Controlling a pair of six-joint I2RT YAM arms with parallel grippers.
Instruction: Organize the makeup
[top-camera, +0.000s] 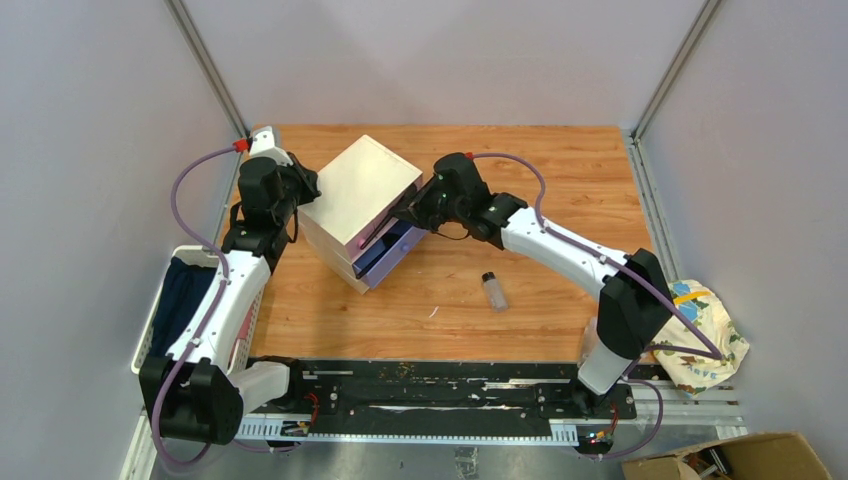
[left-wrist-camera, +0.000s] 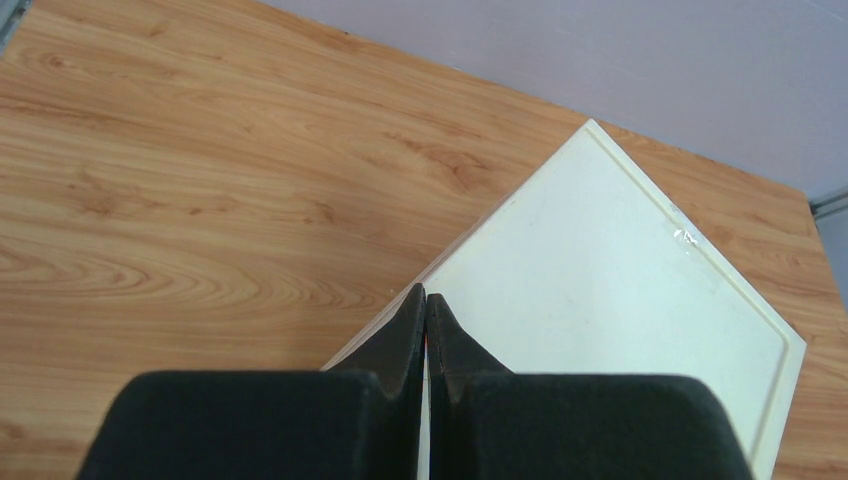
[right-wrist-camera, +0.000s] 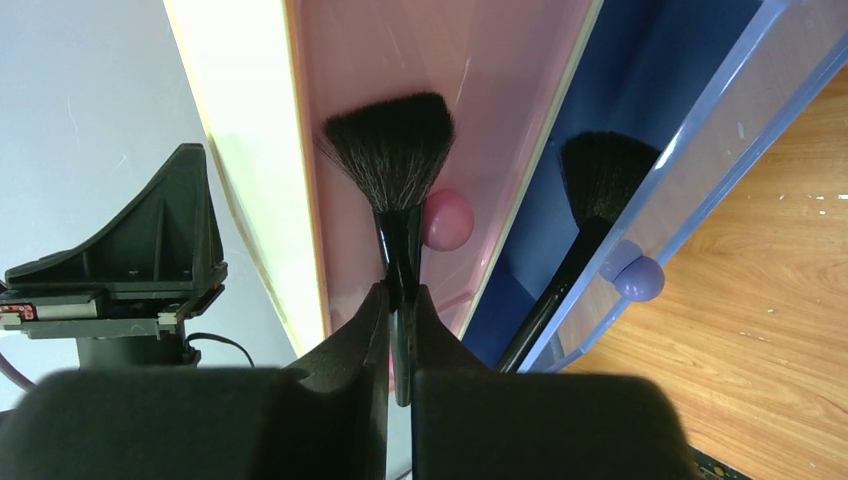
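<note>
A white-topped drawer cabinet (top-camera: 360, 185) stands angled on the table with pink upper fronts and a pulled-out blue-purple drawer (top-camera: 405, 255). Inside that drawer lies a black brush (right-wrist-camera: 606, 180). Another black brush (right-wrist-camera: 390, 140) is held in front of the pink front, bristles away from my right gripper; its handle passes between the close-set fingers, which stand apart by about its width. My left gripper is shut with nothing showing between its fingers, at the cabinet's left edge. A small clear bottle with a dark cap (top-camera: 494, 291) lies on the table.
A white basket with dark cloth (top-camera: 182, 300) stands left of the table, and a patterned cloth bag (top-camera: 705, 345) is at the right. A cardboard box (top-camera: 770, 462) sits at lower right. The table's right side is mostly clear.
</note>
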